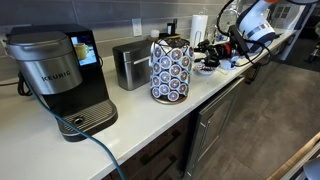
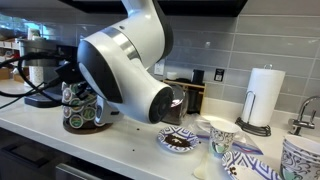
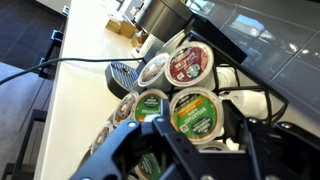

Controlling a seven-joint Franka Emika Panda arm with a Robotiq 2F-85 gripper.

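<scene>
A round carousel of coffee pods stands on the white counter, its rows of round lids facing outward. In the wrist view, a green-lidded coffee pod sits between the two dark fingers of my gripper, which is shut on it. This pod is still among its neighbours in the rack, including a red-lidded pod just above. Whether it is loose from its slot cannot be told. In exterior view 2, the arm hides most of the carousel and the fingers.
A black and silver Keurig machine and a lidded metal bin stand along the wall. Patterned plates, cups and a paper towel roll occupy one end of the counter. The counter's front stretch is clear.
</scene>
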